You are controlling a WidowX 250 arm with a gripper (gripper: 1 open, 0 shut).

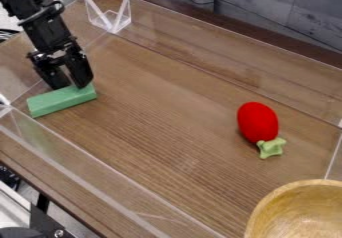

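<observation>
At the upper left, the black arm reaches down to my gripper (64, 80), which sits low over a green block (62, 101) lying on the wooden table (174, 162). Whether the fingers touch the block is too small to tell. They look open, with the block not clearly between them.
A red strawberry-like toy (257, 122) with a green tip lies on the right. A tan bowl (294, 212) is at the bottom right corner. A clear plastic V-shaped piece (110, 17) stands at the upper left. The table's middle is clear.
</observation>
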